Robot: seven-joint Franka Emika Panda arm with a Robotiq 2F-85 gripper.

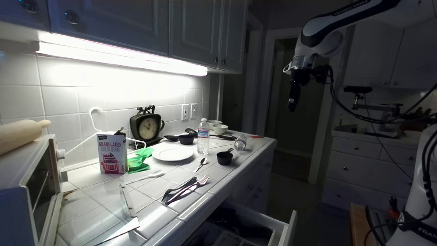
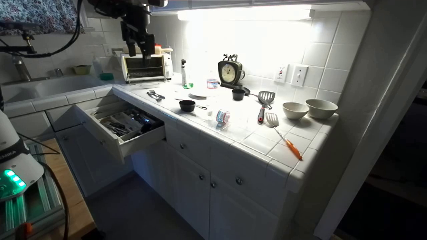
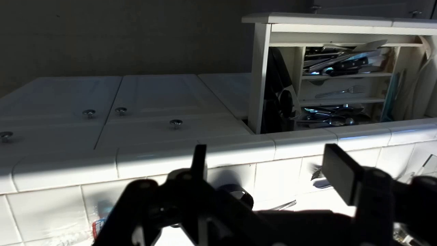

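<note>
High over the front of the counter, my gripper points downward, clear of everything. In the wrist view its two dark fingers stand apart with nothing held between them. The open drawer holds cutlery in compartments. On the counter lie forks, a spoon and a black measuring cup. Behind these are a white plate and an upright water bottle. A second clear bottle lies on its side near the front edge.
A sugar box, green bag and clock stand along the wall. The toaster oven occupies one end; bowls and an orange-handled turner the other. The drawer juts out below the counter.
</note>
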